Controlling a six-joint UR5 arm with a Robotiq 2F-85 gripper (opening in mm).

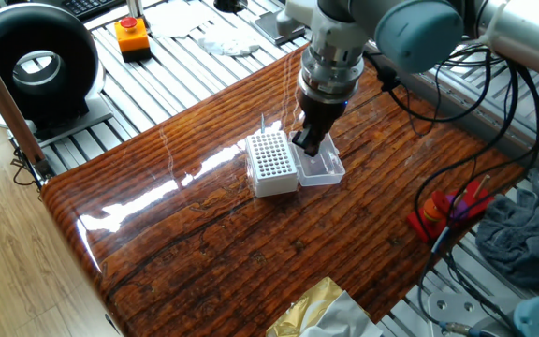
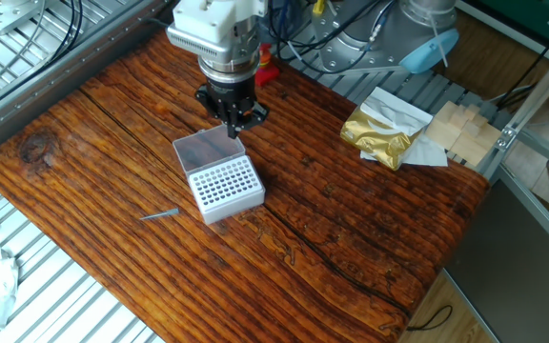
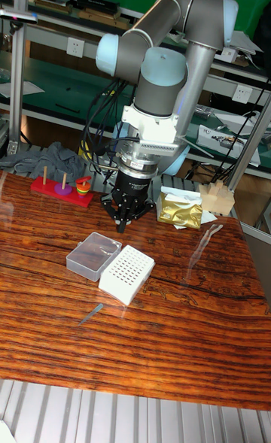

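Observation:
A white tube box point(image 1: 272, 167) with a perforated rack top sits on the wooden table, its clear lid point(image 1: 319, 161) folded open beside it. A thin grey pointed piece point(image 2: 161, 214) lies on the wood, apart from the box. My black gripper point(image 3: 121, 226) points downward over the lid side of the box in the third view. Its fingertips look together, with nothing visible between them. In the second view the gripper point(image 2: 233, 131) appears close above the lid point(image 2: 208, 150); whether it touches is unclear.
Near the robot base stands a red peg toy point(image 3: 62, 190) with coloured rings. A gold-and-white packet point(image 2: 385, 133) and wooden blocks point(image 2: 464, 132) lie near another edge. Cables point(image 1: 522, 122) hang by the arm. Much of the tabletop is bare.

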